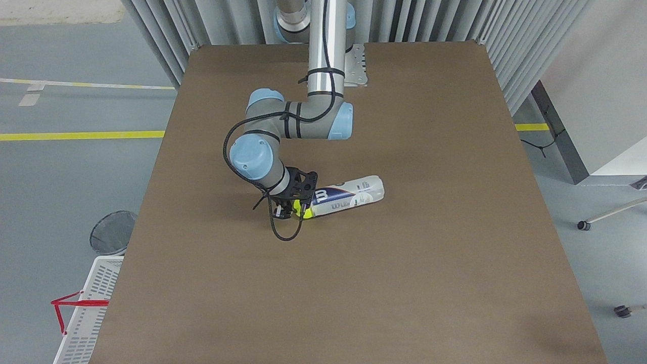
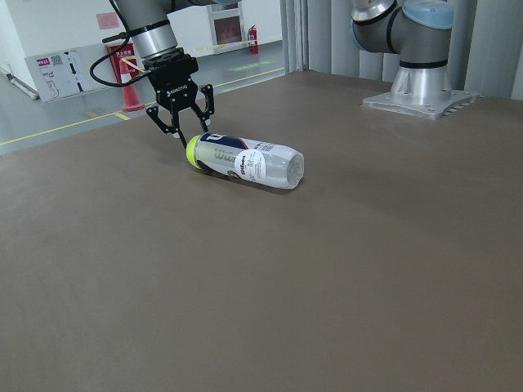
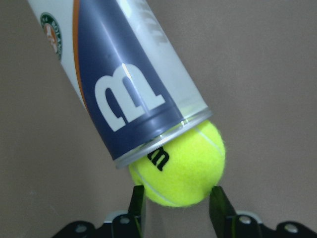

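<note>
A clear tennis-ball can [image 1: 345, 194] with a white and navy label lies on its side on the brown table; in the left view the can [image 2: 249, 161] shows its base to the right. A yellow-green ball [image 3: 178, 168] pokes out of the can's rimmed end. My black gripper has its fingers spread either side of that ball, at its lower edge; whether they press on it I cannot tell. In the front view the gripper [image 1: 291, 206] is partly hidden by the arm and cable, at the can's left end.
The brown tabletop [image 1: 424, 273] is otherwise clear. The arm's base [image 2: 417, 102] stands at the back. Off the table at left are a white perforated basket [image 1: 85, 333] and a mesh bin [image 1: 112, 230].
</note>
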